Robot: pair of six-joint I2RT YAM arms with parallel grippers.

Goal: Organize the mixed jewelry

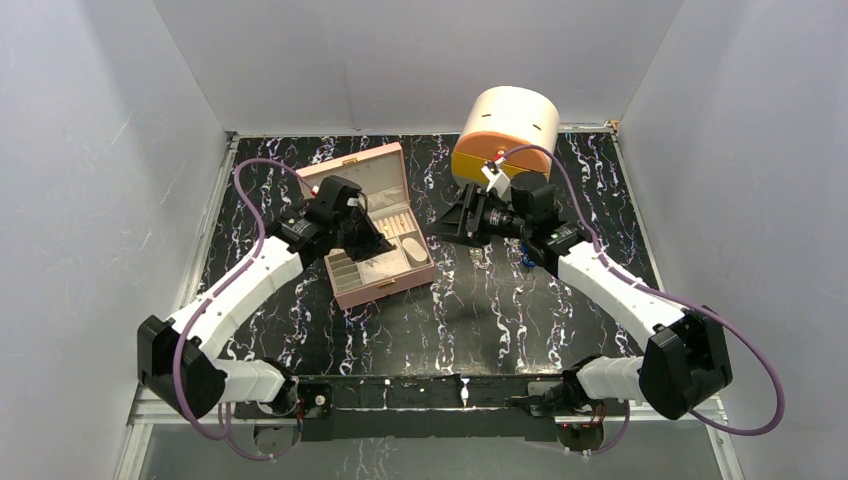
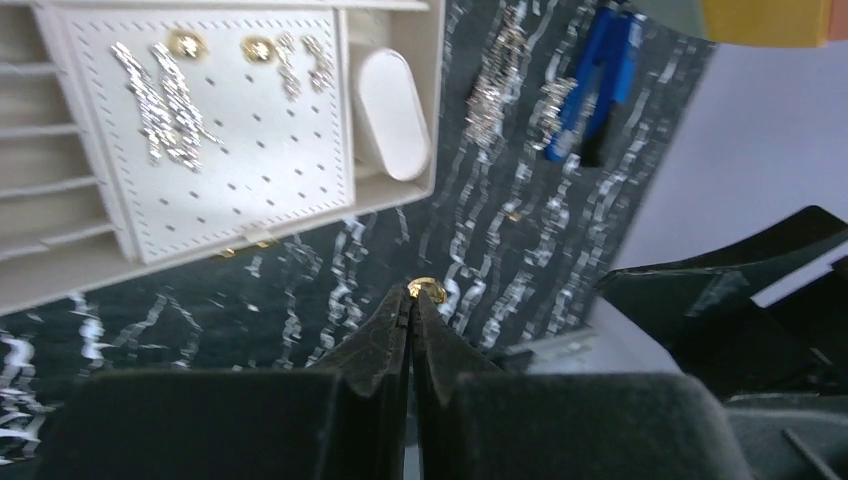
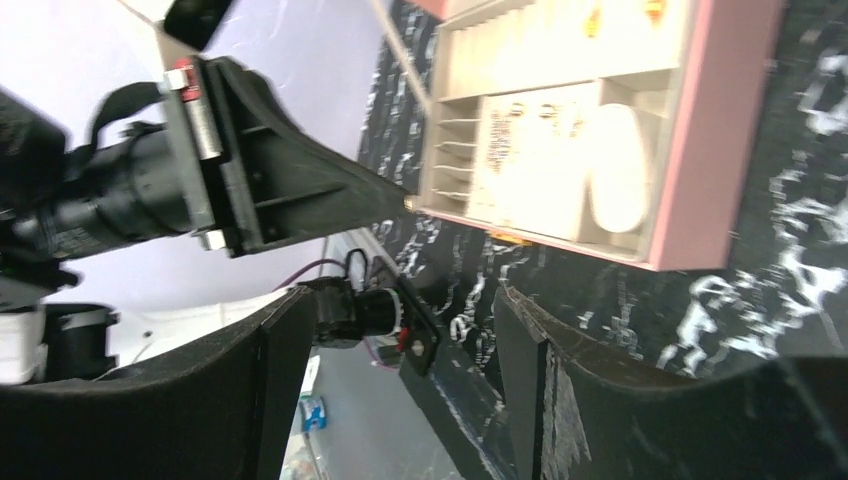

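Note:
The pink jewelry box stands open at centre-left, with slots, a dotted pad carrying silver chains and small earrings, and a white oval piece. My left gripper is above the box, shut, with a small gold piece showing at its fingertips. My right gripper is open beside the box, nothing between its fingers. More silver chains lie on the marble right of the box.
A rounded chest with yellow drawer stands at back right. Blue pliers lie below it. The front middle of the table is clear.

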